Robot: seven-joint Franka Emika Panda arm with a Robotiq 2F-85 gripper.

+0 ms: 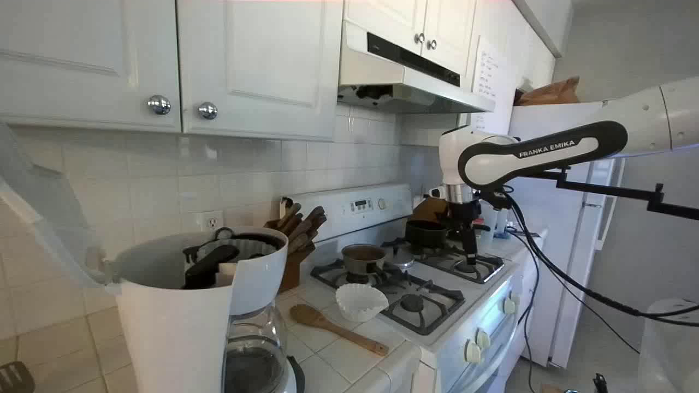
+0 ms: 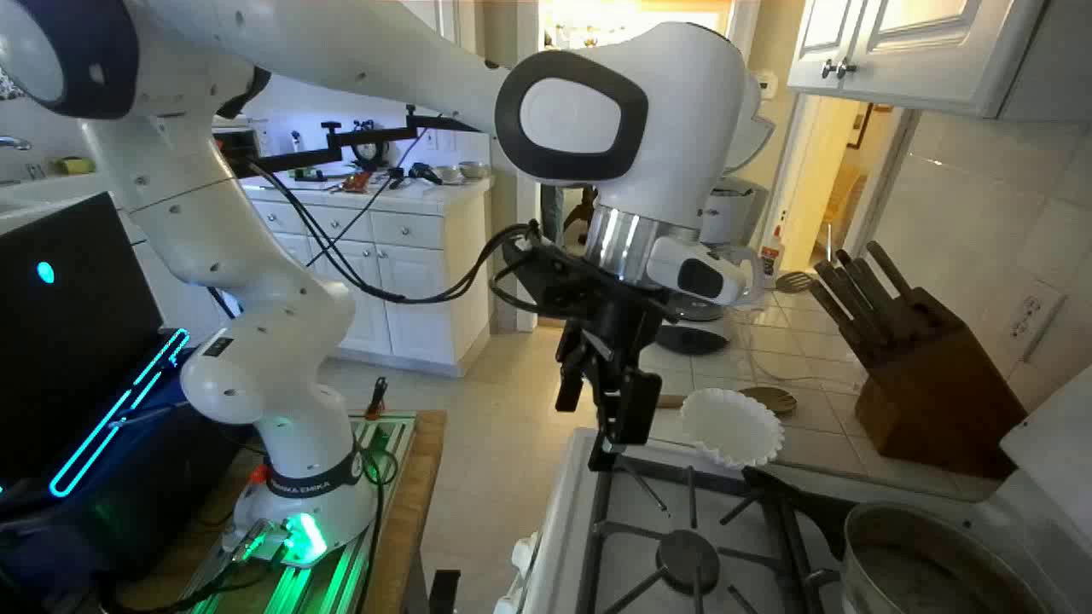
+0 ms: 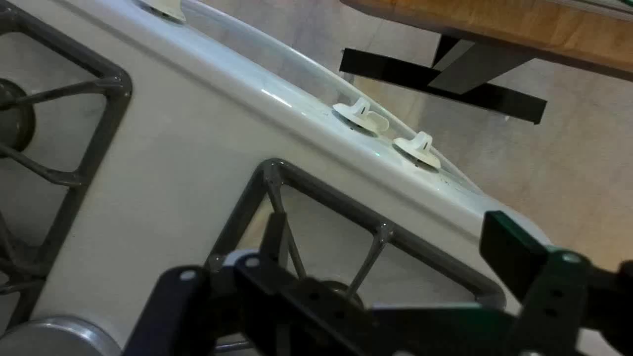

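My gripper stands open above the stove, its dark fingers wide apart and nothing between them. Below it in the wrist view is a burner grate. In exterior view 1 the gripper hangs fingers down over the stove top. A metal pot sits on a back burner, and a dark pot stands farther along, partly behind the arm. On the counter beside the stove lie a white fluted bowl-like filter and a wooden spoon.
A white coffee maker with its lid raised stands at the near counter end. Behind it is a knife block. Stove knobs line the front edge. A range hood overhangs the stove. The front burners look clear.
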